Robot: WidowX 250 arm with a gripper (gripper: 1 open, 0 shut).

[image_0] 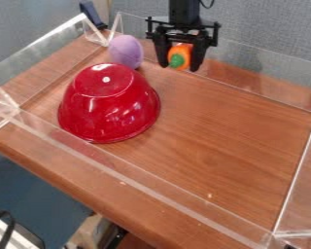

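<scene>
My black gripper (pixel 182 39) is at the top centre of the camera view, over an orange carrot-like object with a green tip (pixel 179 58), which sits between or just below its fingers; whether the fingers grip it is unclear. A purple egg-shaped object (pixel 125 51) stands to the left of the gripper. A large upturned red bowl (pixel 109 102) rests on the wooden surface in the left half.
Clear plastic walls surround the wooden table surface (pixel 224 156), with the back wall just behind the gripper. The right and front parts of the surface are clear.
</scene>
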